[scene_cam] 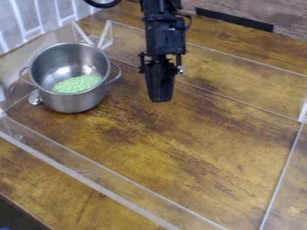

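Observation:
My gripper [160,90] hangs over the wooden surface in the upper middle of the view, dark and pointing down, shut with nothing visible between its fingers. To its left, and apart from it, stands a steel pot [84,97] with two handles, holding a layer of small pale green pieces [77,84].
The wooden table top [180,162] is bare across the middle, front and right. Clear transparent panels or edges run along the left, front and right. A pale wall or barrier stands at the back left.

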